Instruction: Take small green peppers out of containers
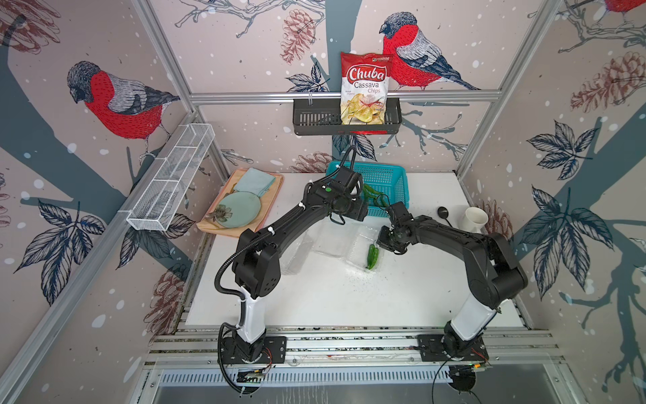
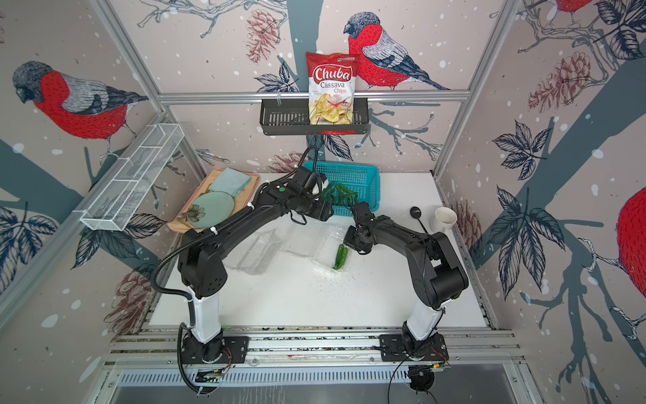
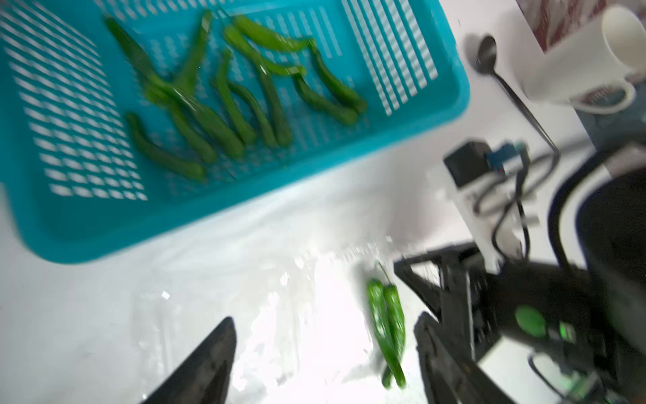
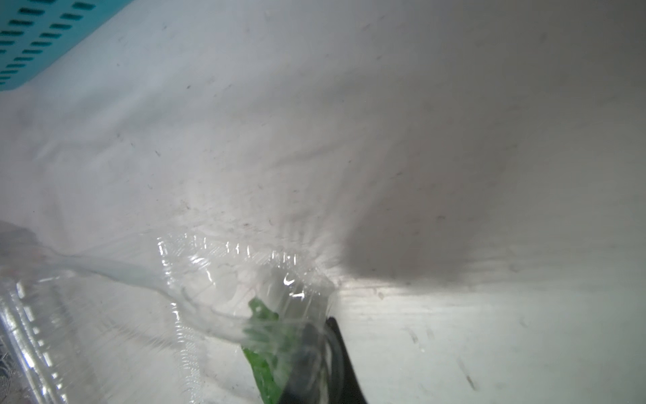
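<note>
Two small green peppers [image 3: 383,323] lie at the right end of a clear plastic container [image 1: 356,250] on the table. My right gripper [image 1: 384,240] is shut on the container's right edge; in the right wrist view, clear plastic crosses its dark fingers [image 4: 346,370] beside the green pepper [image 4: 262,370]. Several more green peppers [image 3: 208,121] rest in the teal basket [image 3: 235,205] at the back. My left gripper is open and empty, above the table in front of the basket, left of the peppers in the container.
Another clear container [image 2: 255,252] stands to the left. A wooden tray [image 1: 269,202] with a plate [image 1: 241,210] is at the back left. The mug [image 1: 473,219] and black spoon [image 1: 443,214] are at the right. The table's front strip is clear.
</note>
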